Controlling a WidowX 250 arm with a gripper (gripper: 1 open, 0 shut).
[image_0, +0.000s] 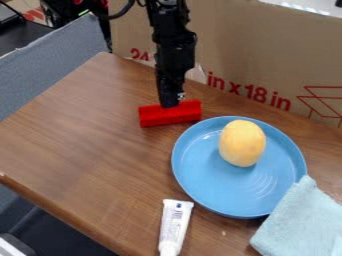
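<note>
My black gripper (171, 100) hangs at the top centre, its fingertips just at the upper edge of a long red block lying on the wooden table (74, 145). The fingers look close together, with nothing seen between them; whether they touch the block is unclear.
A blue plate (227, 200) holding a yellow oval object (242, 143) sits to the right. A white tube (175, 225) and a pale blue cloth (297, 225) lie at the front. A cardboard box (254, 50) stands behind. The table's left part is clear.
</note>
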